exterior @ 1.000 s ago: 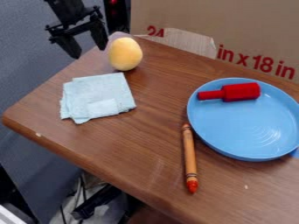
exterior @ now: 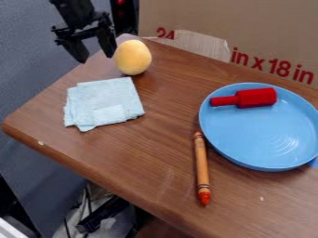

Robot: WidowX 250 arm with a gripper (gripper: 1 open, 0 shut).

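My black gripper hangs at the upper left, just left of a pale yellow rounded object and above a folded light-blue cloth. Its fingers point down and look apart, with nothing seen between them. On the right, a blue plate holds a red cylindrical object with a thin handle. An orange crayon with a red tip lies just left of the plate.
The wooden table has clear room at its middle and front left. A cardboard box stands along the back. Beyond the left edge is a grey surface with dark equipment below.
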